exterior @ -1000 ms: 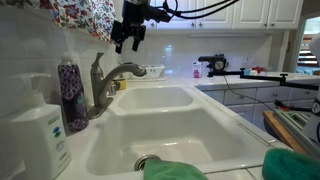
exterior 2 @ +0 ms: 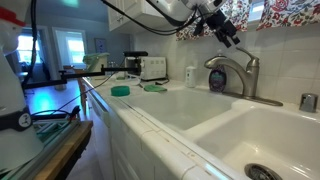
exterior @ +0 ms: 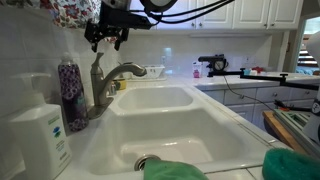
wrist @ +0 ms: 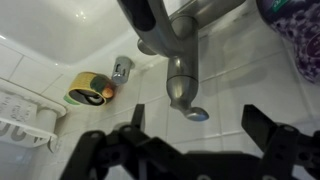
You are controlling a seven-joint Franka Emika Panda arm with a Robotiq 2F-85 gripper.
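Note:
My gripper (exterior: 105, 46) hangs open above the metal faucet (exterior: 104, 88) at the wall side of the sink, with nothing held. In the wrist view, the faucet's handle (wrist: 183, 84) points up between the two spread fingers of the gripper, apparently clear of both. From the other side, the gripper (exterior 2: 234, 34) shows above and near the faucet (exterior 2: 250, 75). The white double sink (exterior: 150, 130) looks empty, its drain (exterior: 147, 161) visible in the near basin.
A purple patterned bottle (exterior: 72, 95) and a white soap bottle (exterior: 42, 138) stand along the wall beside the faucet. Green cloth (exterior: 172, 171) lies on the front edge. A yellow-and-black item (wrist: 90, 88) and a small metal cylinder (wrist: 122, 69) sit past the faucet.
In exterior view 1, my gripper has moved left, from beyond the faucet to above its handle. It has stayed open, and the things round the sink have not moved.

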